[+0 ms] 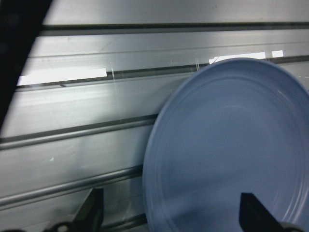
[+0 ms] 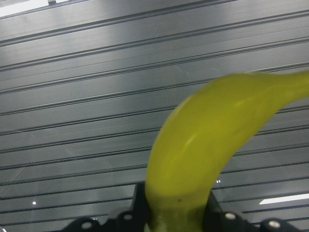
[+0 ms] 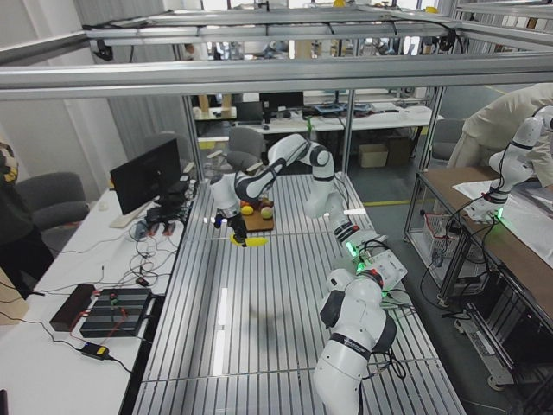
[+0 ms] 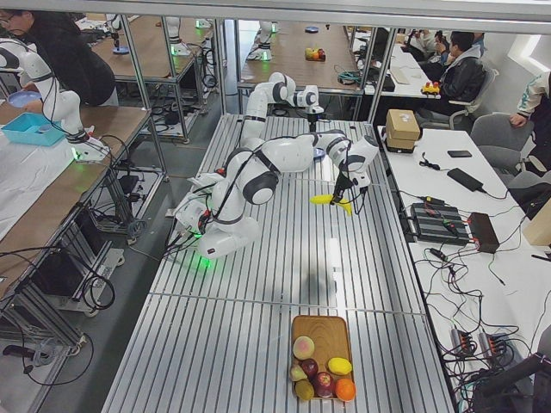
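A yellow banana (image 2: 212, 135) is held in my right gripper, shut on one end of it; in the camera right view the banana (image 4: 320, 199) hangs above the slatted table (image 4: 232, 335). A blue plate (image 1: 227, 145) lies on the table beneath my left gripper, whose fingers stand apart with the plate's rim between them, the left one just outside the rim and the right one over the plate. In the camera right view the plate (image 4: 318, 155) is partly hidden behind the arms.
A wooden tray (image 4: 320, 327) of several fruits sits at the right-arm end of the table. The middle of the table is mostly clear. A monitor (image 3: 144, 173), cables and boxes crowd the neighbouring white desk (image 3: 78, 242).
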